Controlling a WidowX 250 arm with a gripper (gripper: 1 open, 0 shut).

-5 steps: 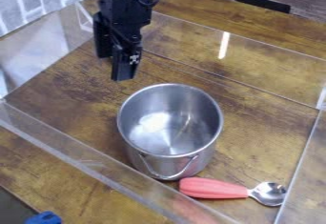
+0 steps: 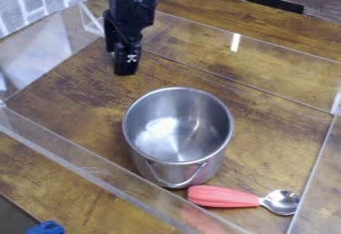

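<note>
The black gripper hangs at the upper left, above the wooden surface and behind the pot, with nothing seen between its fingers; it is open. A steel pot stands right of centre in the lower half, empty inside. A spoon with a pink handle and steel head lies in front of the pot, to the right.
Clear plastic walls surround the wooden work area. A blue object sits at the lower left corner, outside it. The wood left of and behind the pot is bare.
The gripper has shifted a little to the left and back, away from the pot. The pot and spoon have not moved.
</note>
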